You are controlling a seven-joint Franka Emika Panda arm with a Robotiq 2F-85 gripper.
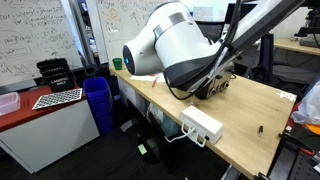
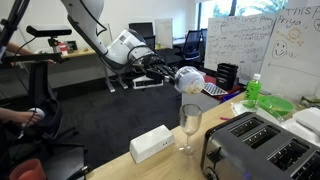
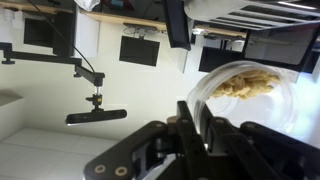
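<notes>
A pale, see-through cup [image 3: 236, 103] with yellowish-brown pieces in it shows at the right of the wrist view. My gripper is shut on this cup, seemingly at its wall. In exterior view 2 the cup [image 2: 189, 79] hangs tilted in the air, above and close to a stemmed glass [image 2: 190, 119] that stands upright on the table. Nothing seems to lie inside the glass. In exterior view 1 the arm hides the cup.
Right of the glass stands a silver toaster [image 2: 262, 146]; left of it lies a white box [image 2: 152, 142]. Behind are a green bottle [image 2: 253, 89] and a green bowl [image 2: 275, 104]. The table's near right part [image 1: 250, 143] is mostly bare.
</notes>
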